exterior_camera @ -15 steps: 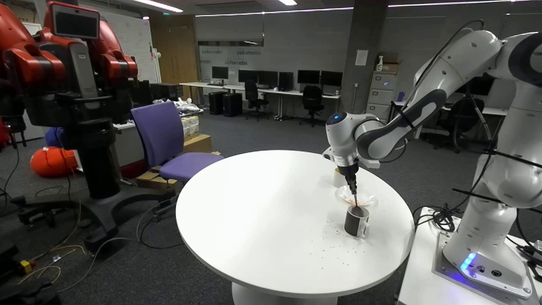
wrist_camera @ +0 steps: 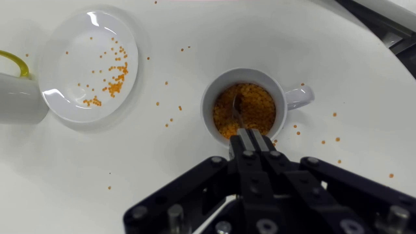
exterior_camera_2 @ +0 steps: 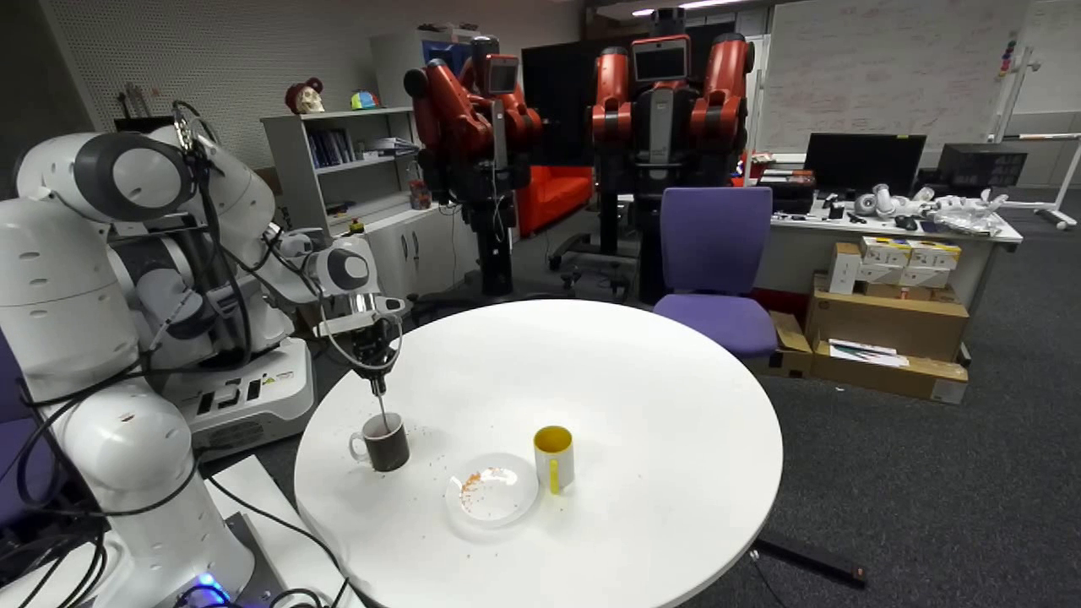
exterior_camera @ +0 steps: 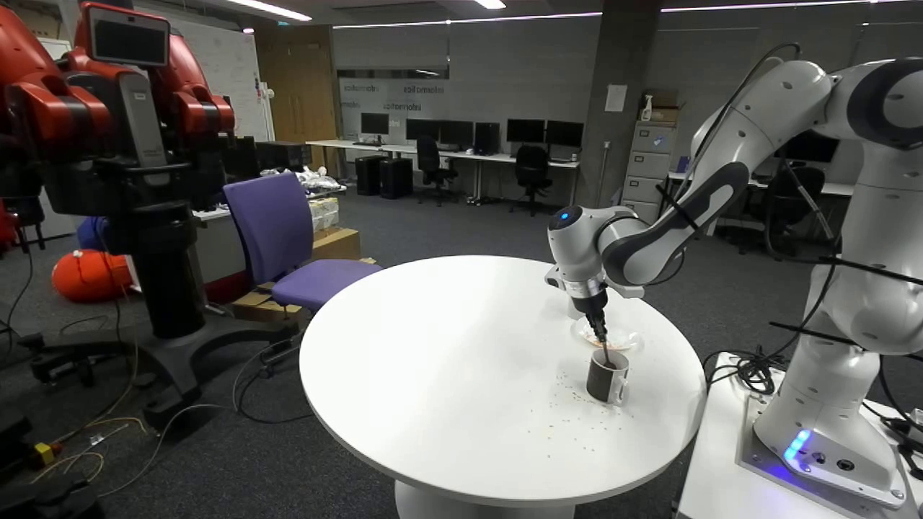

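My gripper is shut on the thin handle of a spoon (wrist_camera: 238,111), as the wrist view shows. The spoon's bowl end reaches down into a dark mug (exterior_camera_2: 386,446) with a white inside. Small orange beads (wrist_camera: 255,109) fill the lower part of that mug, and the spoon's tip lies among them. The mug stands upright on the white round table (exterior_camera: 433,346). In exterior view 1 the gripper points down just above the mug's rim.
A white plate (wrist_camera: 66,74) with scattered orange beads lies beside the mug. Beyond it stands a white mug with yellow inside (exterior_camera_2: 554,461). Loose beads dot the table around the dark mug. In exterior view 1, the table's left half is clear.
The arm has come down a little and slightly to the left in exterior view 1, lowering the spoon further into the dark mug. The mug and plate have stayed put.
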